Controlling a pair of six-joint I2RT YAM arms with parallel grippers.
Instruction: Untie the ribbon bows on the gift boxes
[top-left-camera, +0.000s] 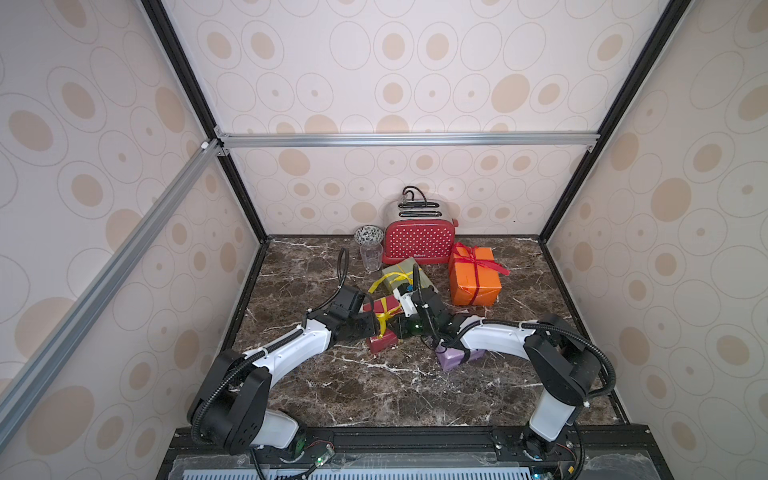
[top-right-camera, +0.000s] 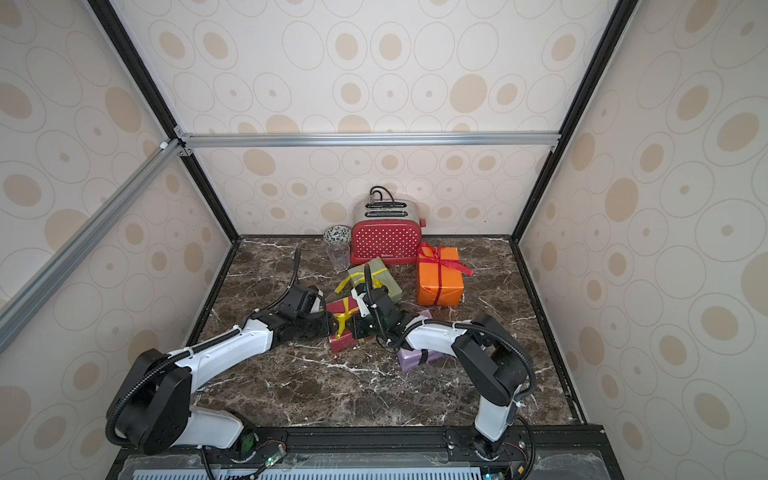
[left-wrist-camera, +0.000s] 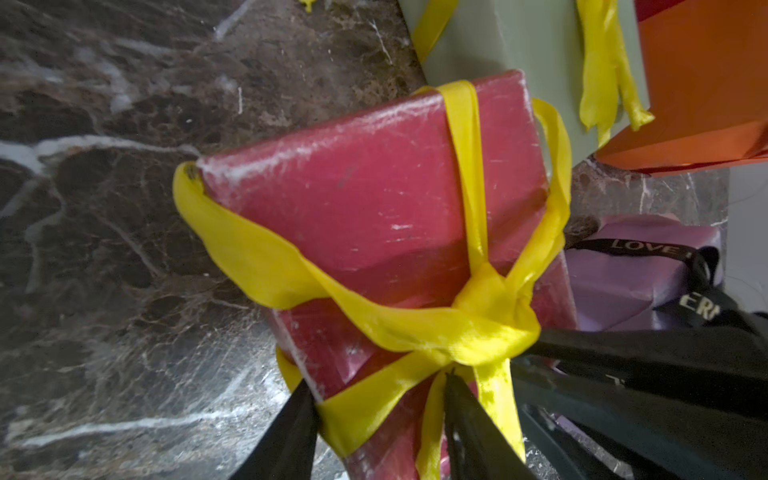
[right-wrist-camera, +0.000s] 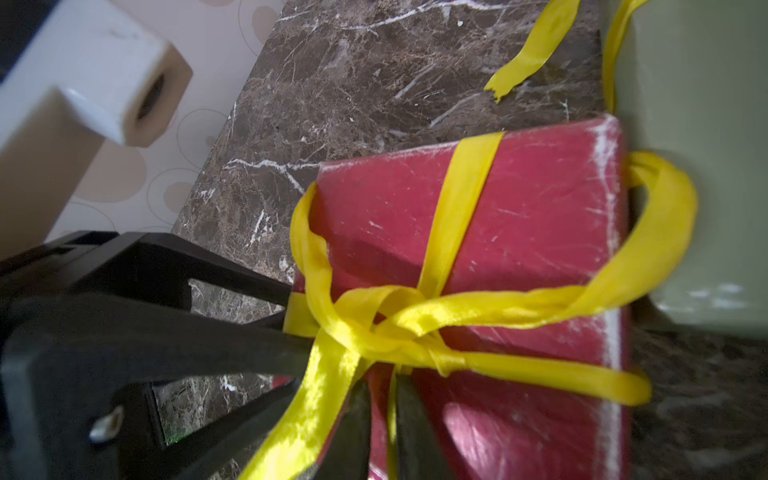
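Observation:
A red box (left-wrist-camera: 352, 200) tied with a yellow ribbon bow (left-wrist-camera: 488, 316) lies between both grippers. My left gripper is over the box's near part, fingertips at the ribbon below the knot. My right gripper sits at the knot from the other side, its fingertips on either side of a thin ribbon strand. Whether either holds ribbon is unclear. A green box (right-wrist-camera: 696, 160) with loose yellow ribbon lies behind. An orange box (top-left-camera: 473, 280) with a red bow stands back right; a purple box (left-wrist-camera: 624, 280) with a black ribbon lies partly under the right arm.
A red dotted toaster (top-left-camera: 418, 240) and a glass tumbler (top-left-camera: 370, 249) stand at the back wall. The marble table (top-left-camera: 304, 384) is clear at the left and front. Walls enclose both sides and the back.

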